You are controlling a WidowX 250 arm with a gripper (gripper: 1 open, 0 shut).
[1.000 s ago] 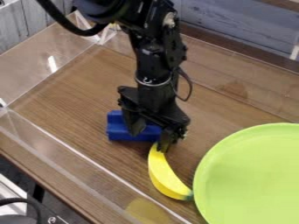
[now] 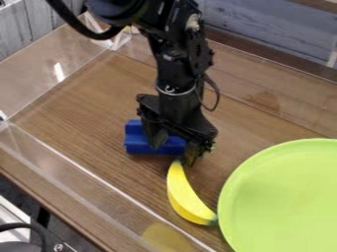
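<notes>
My black gripper (image 2: 176,143) is lowered over a blue block (image 2: 142,137) on the wooden table, its fingers open and partly covering the block's right part. Just below the gripper lies a yellow banana (image 2: 190,201), running down toward a large green plate (image 2: 279,197) at the lower right. Whether the fingertips touch the block or the banana's top end is hard to tell.
Bare wooden tabletop (image 2: 79,108) lies to the left of the block and behind the arm to the right. Clear low walls run along the left side, and a dark cable shows at the lower left.
My gripper has shifted very slightly upward in the view over the last second. The banana and plate look unmoved, but the block has shifted slightly up and right.
</notes>
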